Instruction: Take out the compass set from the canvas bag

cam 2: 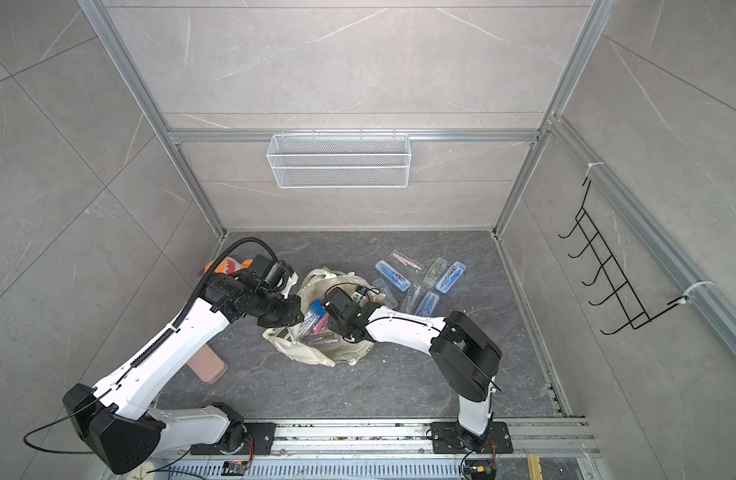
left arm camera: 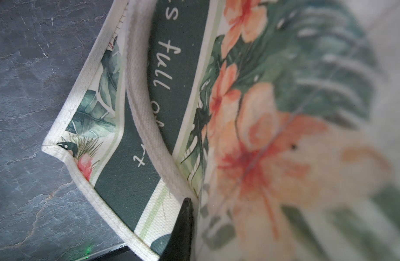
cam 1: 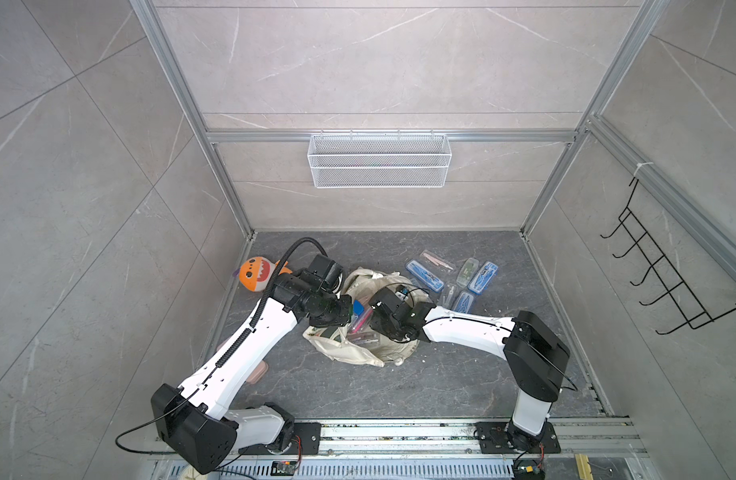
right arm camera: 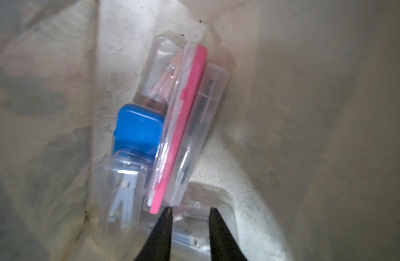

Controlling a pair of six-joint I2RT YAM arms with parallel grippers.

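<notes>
The cream canvas bag lies open at the middle of the floor, its floral printed side close up in the left wrist view. My left gripper is shut on the bag's fabric at its left. My right gripper is inside the bag, partly open and empty, pointing down at the cases: a pink-edged case, a slim clear case, a blue case and clear cases with compasses. The clear case below sits just beyond the right fingertips.
Several pencil-shaped cases lie right and behind the bag. An orange toy is at back left, a pink case at left. A white wire basket hangs on the back wall, black hooks on the right.
</notes>
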